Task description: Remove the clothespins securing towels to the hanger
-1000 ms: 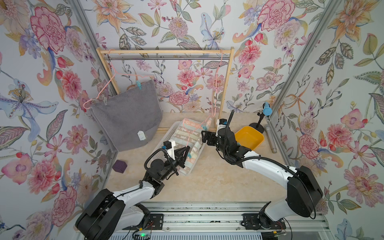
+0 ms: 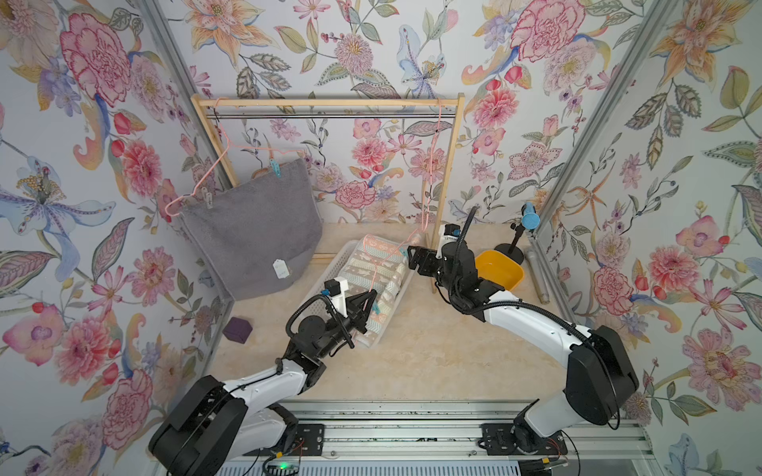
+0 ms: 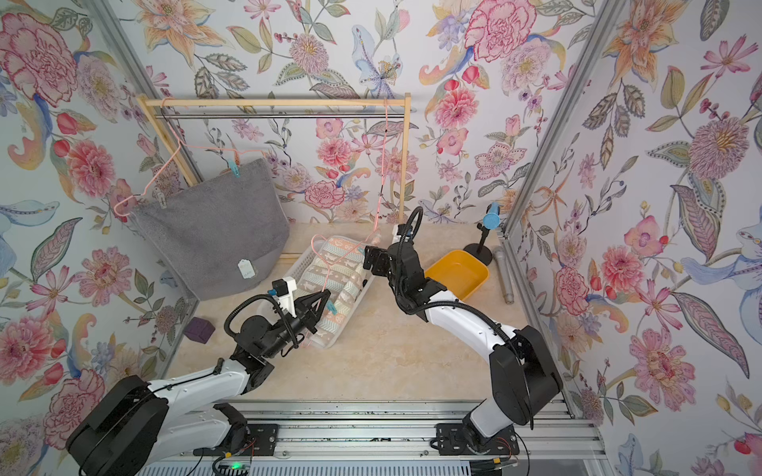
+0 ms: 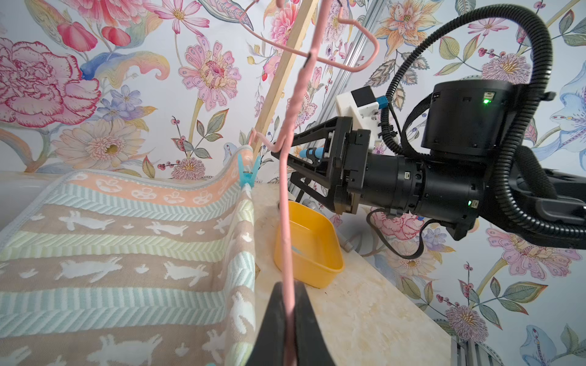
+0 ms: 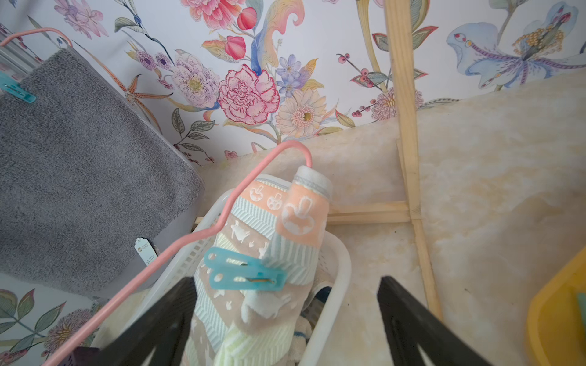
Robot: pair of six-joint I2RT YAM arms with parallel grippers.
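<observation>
The patterned towel with stripes and bunnies lies over the white basket, its upper edge along the pink hanger. A blue clothespin sits on the towel's far corner; the left wrist view also shows this clothespin. My right gripper is open, its fingers to either side of that pin and apart from it. A second blue clothespin is near my left gripper, which is shut on the hanger's thin pink rod.
A grey towel hangs at the left with a blue clothespin and a grey one. Behind stands a wooden rack. An orange bin is beyond my right arm. The front of the table is clear.
My right gripper has shifted slightly to the right and toward the back. The left arm, the hanger in its gripper and the grey towel have stayed put.
</observation>
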